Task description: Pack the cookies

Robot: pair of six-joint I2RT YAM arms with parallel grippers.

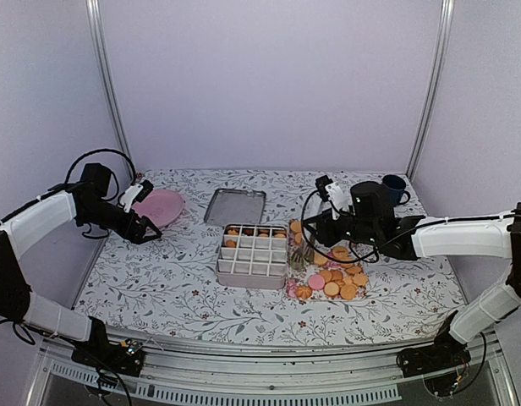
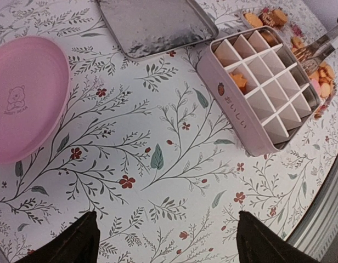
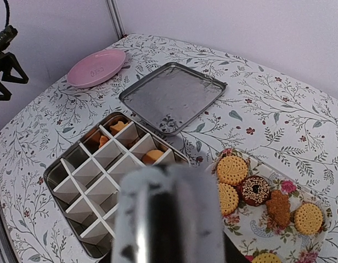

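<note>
A pink compartment box point(image 1: 249, 277) stands mid-table, with cookies in some back compartments point(image 3: 152, 155) and several empty ones. Right of it, assorted cookies point(image 1: 348, 291) lie on a floral tray point(image 3: 240, 222). My right gripper point(image 1: 309, 245) is low over these cookies beside the box, with metal tongs or a scoop at its end; in the right wrist view that metal hides what is beneath. My left gripper point(image 1: 146, 234) hangs open at the left, nothing between its fingers.
A pink plate point(image 1: 159, 205) lies back left, an empty metal tray point(image 1: 235, 207) behind the box, and a dark mug point(image 1: 394, 190) back right. The table's left front is clear.
</note>
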